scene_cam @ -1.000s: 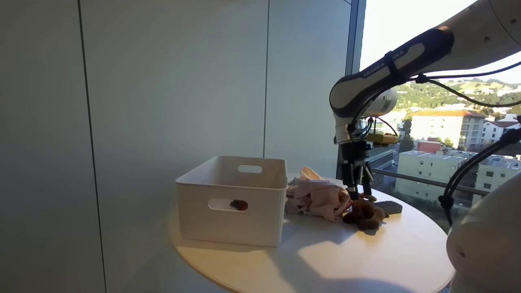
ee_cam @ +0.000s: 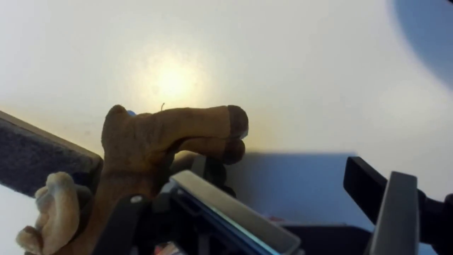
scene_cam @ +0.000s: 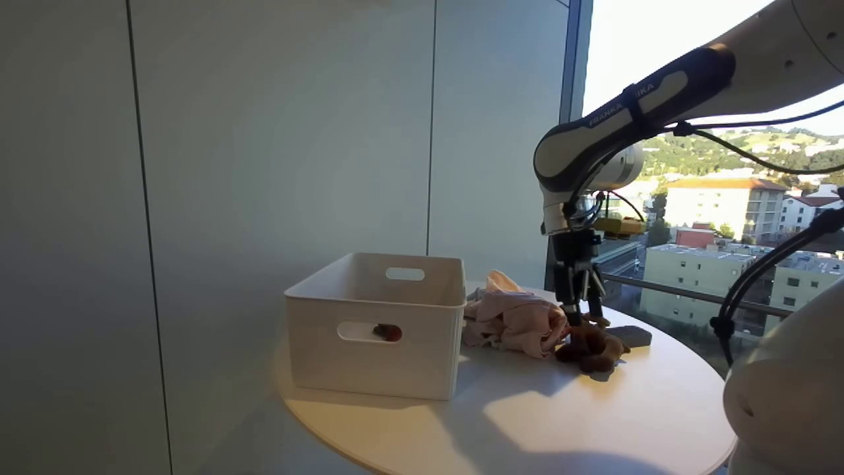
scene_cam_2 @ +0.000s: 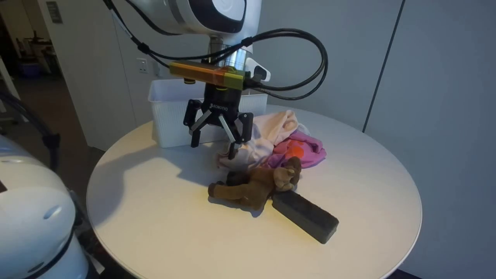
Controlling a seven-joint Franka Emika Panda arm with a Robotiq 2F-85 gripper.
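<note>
My gripper (scene_cam_2: 212, 151) hangs above the table with its two fingers spread wide, and no object shows between them in exterior view 2. Just in front of it there, a brown plush toy (scene_cam_2: 256, 186) with tan antlers lies on its side. From the wrist, the toy (ee_cam: 136, 136) fills the left part of the picture, its legs pointing right; one finger covers part of it. A dark grey block (scene_cam_2: 304, 216) lies by the toy's head. Behind the toy is a crumpled heap of pale pink cloth (scene_cam_2: 274, 128) and purple cloth (scene_cam_2: 309, 148).
A white bin (scene_cam: 368, 352) with handle slots stands on the round table (scene_cam: 585, 427); something red and dark shows through its near slot. The table's front is bare in exterior view 2. Window glass borders the table's far right in exterior view 1.
</note>
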